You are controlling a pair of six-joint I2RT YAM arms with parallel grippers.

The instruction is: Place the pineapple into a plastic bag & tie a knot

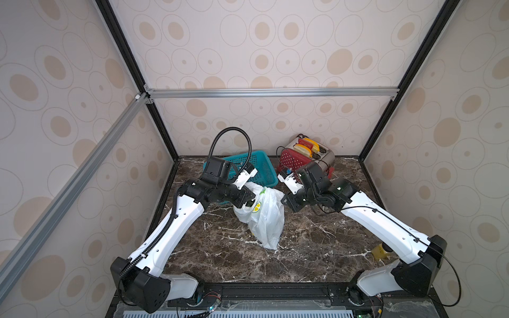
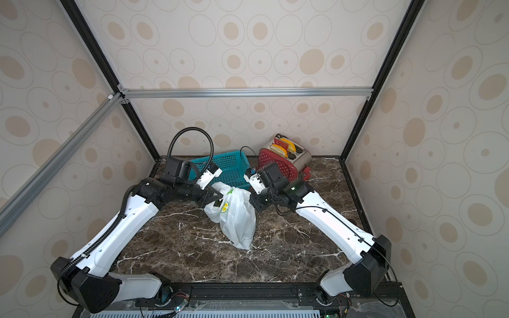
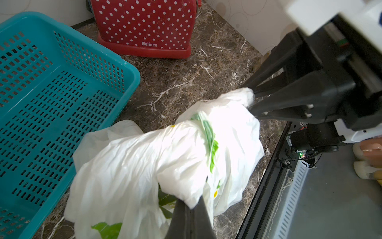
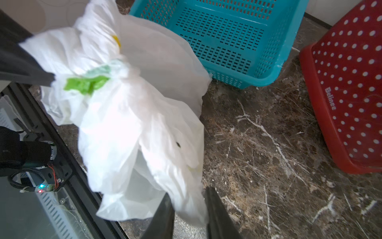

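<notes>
The white plastic bag [image 1: 266, 217] with green and yellow print stands between my two grippers over the table, its plastic gathered at the top. My left gripper is shut with a gathered fold of the bag [image 3: 187, 175] at its fingertips. Around another strip of the bag [image 4: 171, 171], my right gripper has its fingers apart, with the plastic passing between them. Dark green [image 3: 166, 199] shows in a gap in the plastic; I cannot tell whether it is pineapple leaf or print. Otherwise the pineapple is hidden.
Behind the bag lies an empty teal basket [image 3: 75, 91]. A red polka-dot toaster [image 4: 354, 87] with toy-like items on top stands at the back right. A yellow object [image 1: 380, 251] sits front right. The front table [image 1: 212, 254] is otherwise clear.
</notes>
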